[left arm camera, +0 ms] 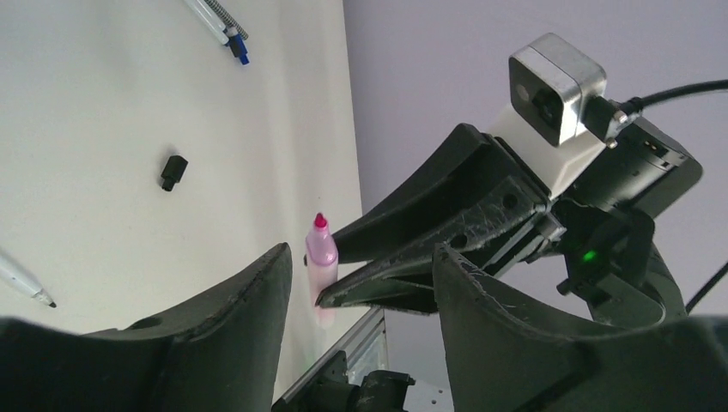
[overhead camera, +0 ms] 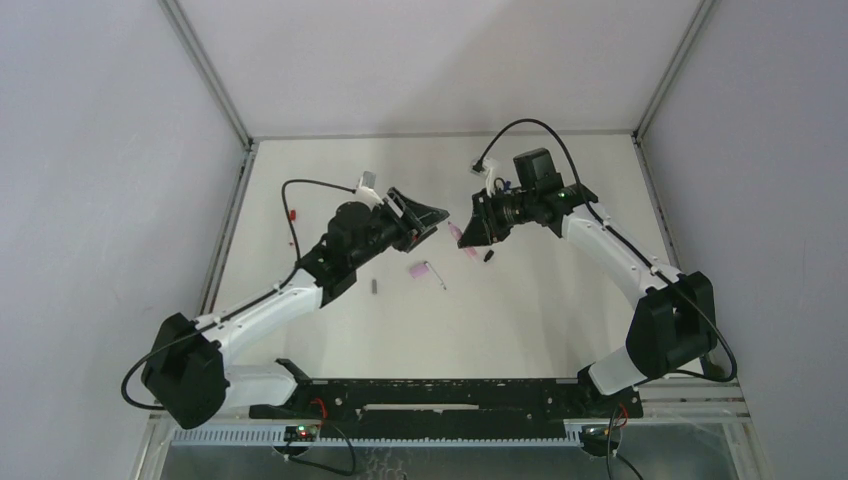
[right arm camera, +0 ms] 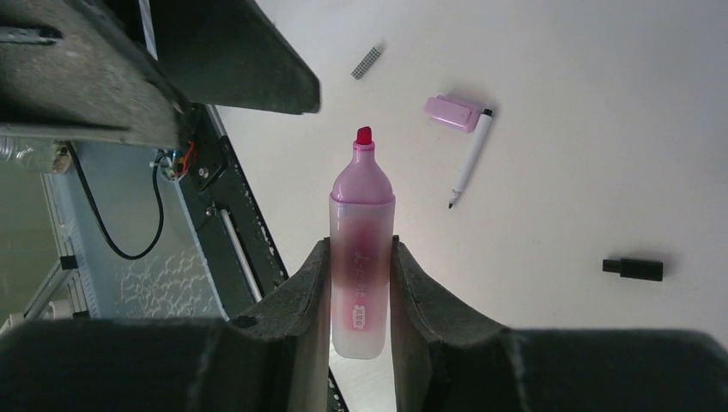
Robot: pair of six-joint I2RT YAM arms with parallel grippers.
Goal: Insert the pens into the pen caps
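A pink marker (right arm camera: 360, 275), red tip up, is held upright by my right gripper, shut on its lower body. My left gripper is open and close by, its fingers either side of the marker in the left wrist view but not touching it. On the table lie a pink cap (right arm camera: 451, 112), a white pen (right arm camera: 472, 154) with its dark tip bare, a black cap (right arm camera: 632, 269) and a small grey patterned piece (right arm camera: 367, 62).
Blue-tipped pens (left arm camera: 215, 21) lie at the back right, and a red item (overhead camera: 292, 216) at the left. The white table (overhead camera: 330, 340) is clear at the front.
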